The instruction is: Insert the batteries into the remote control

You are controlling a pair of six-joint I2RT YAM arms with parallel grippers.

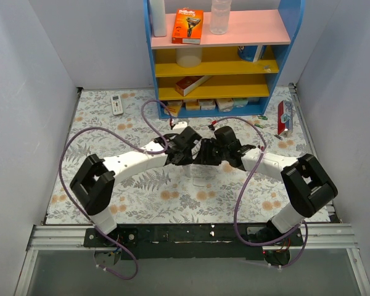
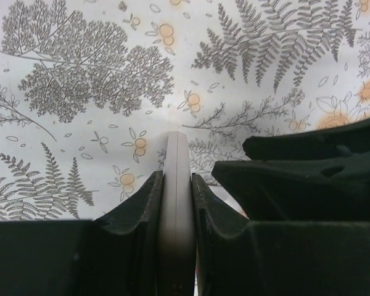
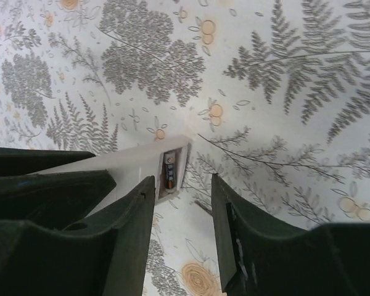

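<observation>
My left gripper is shut on a white remote [image 2: 177, 154], seen end-on in the left wrist view. In the right wrist view the remote [image 3: 129, 161] shows an open compartment with a dark battery [image 3: 169, 171] inside. My right gripper stands open beside that compartment, its fingers apart with the end of the remote visible between them. In the top view both grippers meet over the middle of the table, partly hiding the remote.
A shelf unit [image 1: 211, 82] stands at the back. A second pale remote [image 1: 117, 105] lies at the back left, and a red box [image 1: 285, 117] with several small batteries nearby at the back right.
</observation>
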